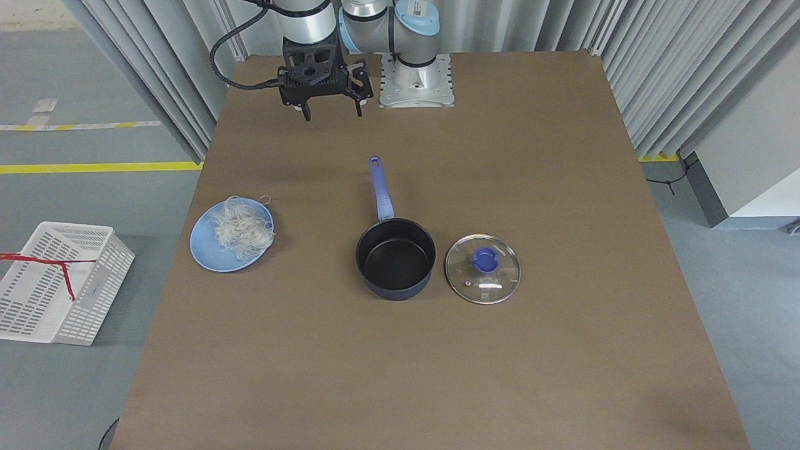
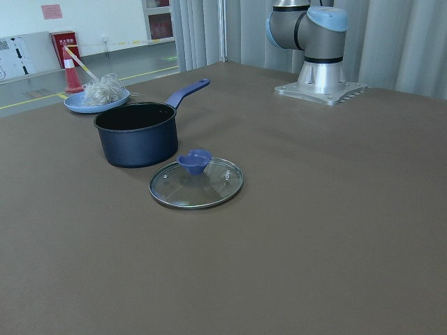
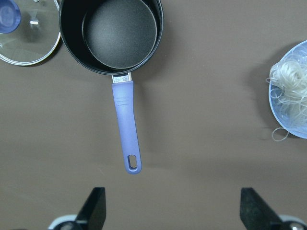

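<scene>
A dark blue saucepan [image 1: 395, 259] with a blue handle [image 3: 125, 122] stands empty at the middle of the table. Beside it, on the front view's right, a glass lid with a blue knob [image 1: 482, 281] lies flat. A light blue plate [image 1: 207, 247] holds a pile of white noodle-like strands [image 1: 240, 229] on the other side of the pan. My gripper [image 1: 332, 112] hangs above the back left of the table, fingers apart and empty, beyond the end of the pan's handle; in the wrist view the fingertips [image 3: 99, 201] show at the bottom edge.
The brown table [image 1: 525, 360] is clear in front and to the right. The robot's base [image 1: 416, 94] stands at the back edge. A white basket [image 1: 82, 315] with red cord sits off the table, at the left.
</scene>
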